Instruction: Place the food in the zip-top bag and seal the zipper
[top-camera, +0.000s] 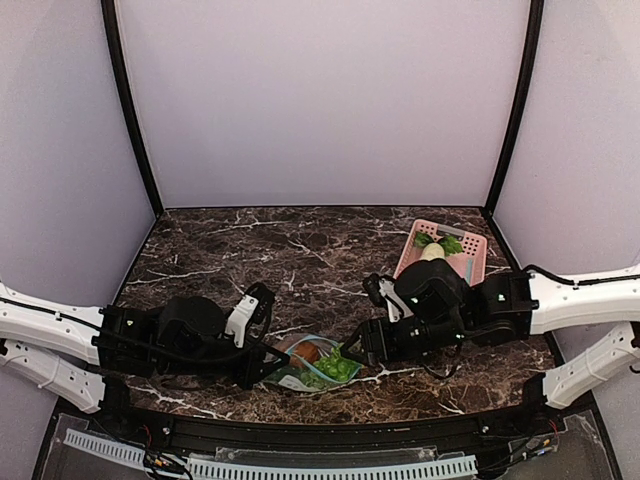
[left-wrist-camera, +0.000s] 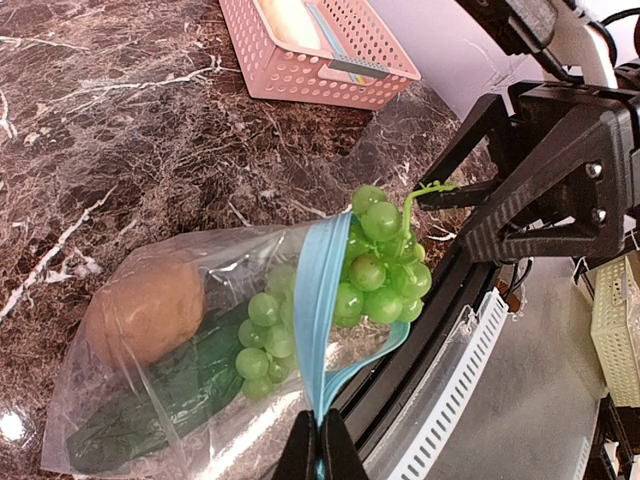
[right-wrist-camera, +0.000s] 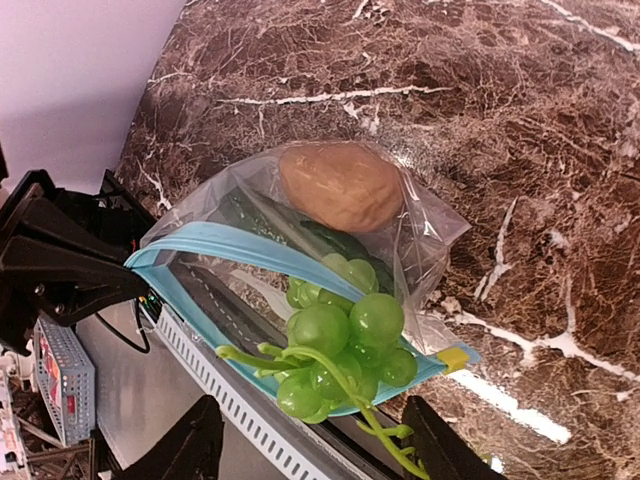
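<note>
The clear zip top bag (left-wrist-camera: 160, 390) lies at the table's front edge, its blue zipper (left-wrist-camera: 312, 300) gaping. Inside are a brown potato-like item (right-wrist-camera: 340, 185) and a dark green vegetable (left-wrist-camera: 170, 405). Green grapes (right-wrist-camera: 350, 335) lie partly in the bag and bulge out through its mouth, with their stem (right-wrist-camera: 345, 380) outside. My left gripper is shut on one end of the blue zipper edge. Just beyond the grapes, my right gripper stands open, its fingers (right-wrist-camera: 195, 440) either side of the stem; no grip on it shows.
A pink basket (top-camera: 478, 262) at the back right holds a white radish-like vegetable (top-camera: 433, 252) with green leaves. The zipper's other end carries a yellow tab (right-wrist-camera: 455, 359). Bare marble table (top-camera: 250, 250) lies behind the bag.
</note>
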